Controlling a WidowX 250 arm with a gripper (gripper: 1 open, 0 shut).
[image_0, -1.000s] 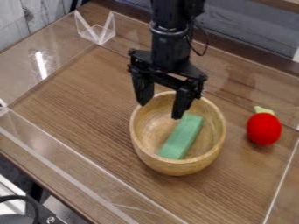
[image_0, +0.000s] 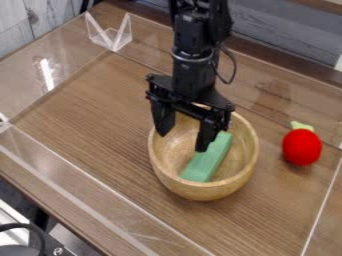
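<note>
A tan bowl (image_0: 178, 173) sits in the lower middle of the wooden table, holding a green oblong object (image_0: 207, 158) on its right side. My black gripper (image_0: 189, 130) hangs over the bowl's back part, open, with its fingers spread to left and right and reaching down toward the green object.
A red tomato-like object (image_0: 302, 147) with a small pale green piece behind it lies right of the bowl. A clear plastic piece (image_0: 112, 35) stands at the back left. A black cable lies at the lower left. The table's left half (image_0: 67, 120) is otherwise clear.
My gripper has come slightly lower over the bowl, its fingers reaching a little further down. The bowl, green object and red object look unmoved.
</note>
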